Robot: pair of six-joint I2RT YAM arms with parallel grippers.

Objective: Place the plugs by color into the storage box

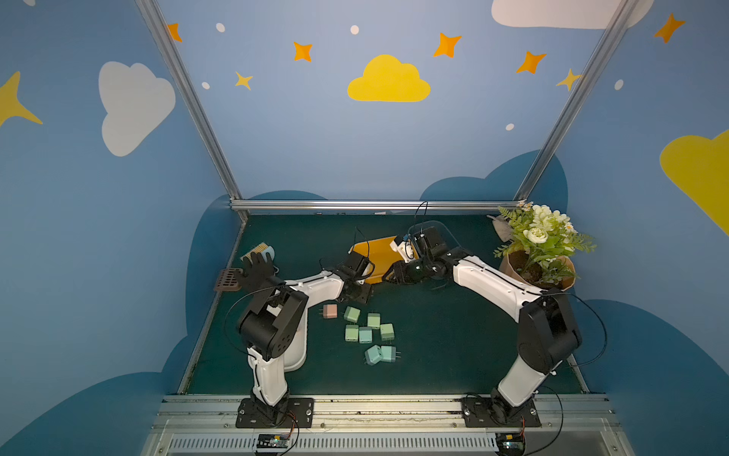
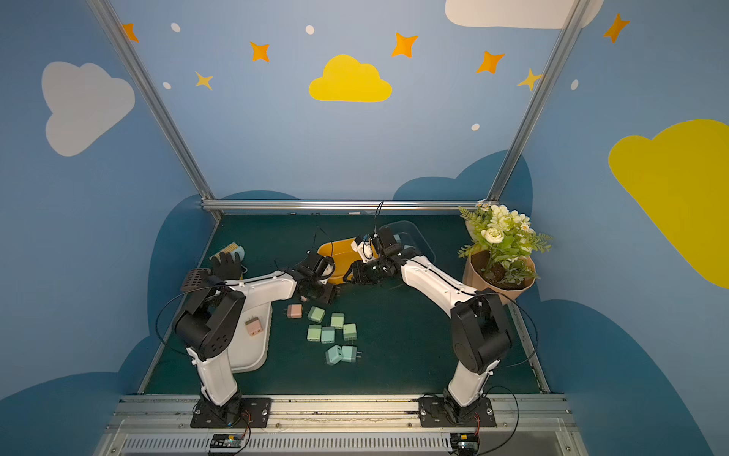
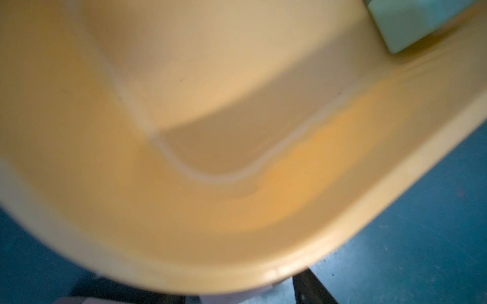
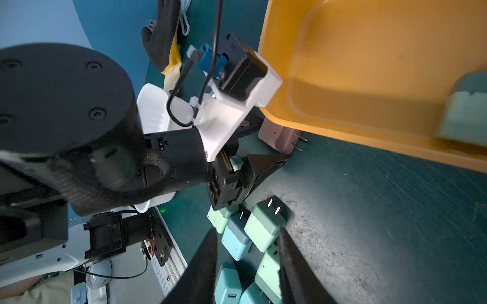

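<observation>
My left gripper is open at the near left corner of the orange box [image 4: 284, 101], its fingers around a pink plug [image 4: 278, 135]; whether they touch it cannot be told. Its left wrist view shows only a sliver of this plug [image 3: 236, 295] under the box rim. My right gripper hangs open and empty near the box. Below lie several green and teal plugs [image 4: 264, 225] in a loose group. Another pink plug [image 1: 329, 311] lies left of them. Inside the orange box is a teal plug [image 3: 413, 22].
A white tray [image 2: 254, 353] with a pink plug [image 2: 253, 325] stands under the left arm. A clear blue box [image 2: 419, 237] stands behind the right arm. A flowerpot [image 1: 512, 266] is at right. The front right table is clear.
</observation>
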